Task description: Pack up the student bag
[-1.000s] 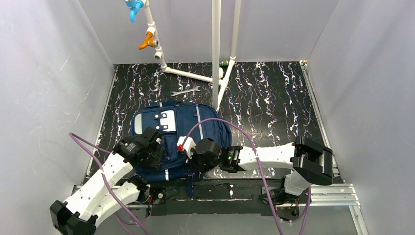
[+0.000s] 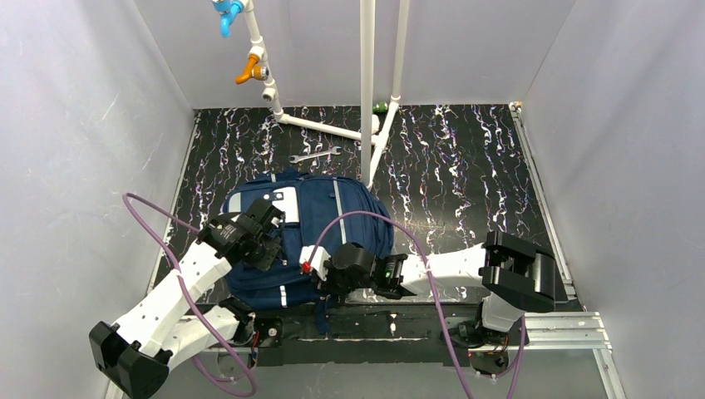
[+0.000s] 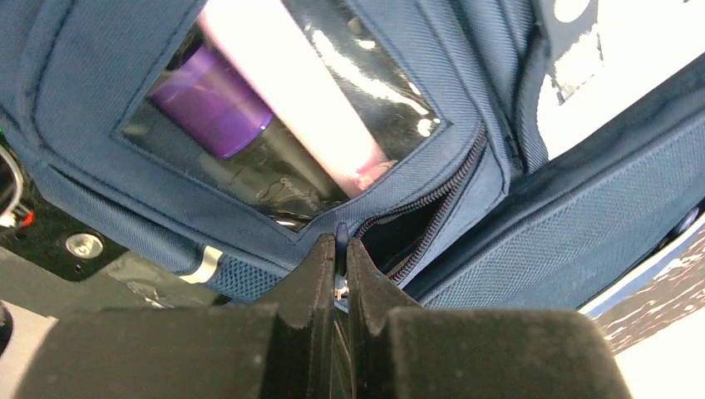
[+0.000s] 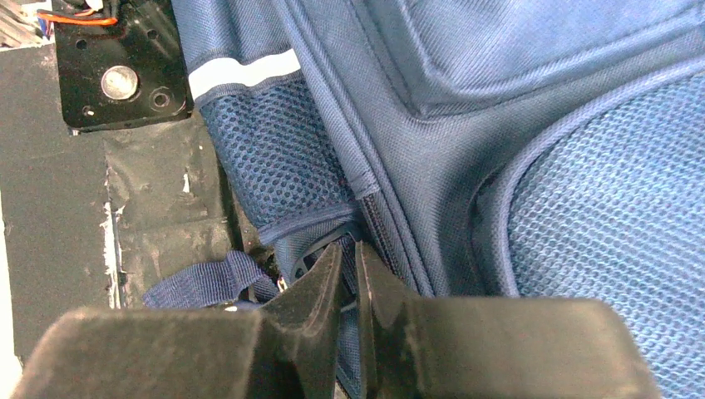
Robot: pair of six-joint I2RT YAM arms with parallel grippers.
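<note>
The navy blue student bag (image 2: 316, 216) lies flat on the dark floor. In the left wrist view, a clear window (image 3: 316, 108) on its pocket shows a purple item (image 3: 212, 100) and a long pale pink item (image 3: 291, 83) inside. Beside it runs a partly open zipper (image 3: 441, 220). My left gripper is shut on what looks like a small dark zipper pull at this opening. At the bag's near edge, my right gripper is shut on navy fabric beside a mesh side pocket (image 4: 266, 141); its exact grip is partly hidden.
A wrench (image 2: 316, 155) lies beyond the bag. White pipes (image 2: 367, 91) with blue and orange valves stand at the back. Floor to the right is clear. A loose strap (image 4: 195, 284) hangs near the front edge.
My left gripper has moved slightly away from the front edge and to the right, up along the bag. The right arm has shifted a little to the left and towards the front.
</note>
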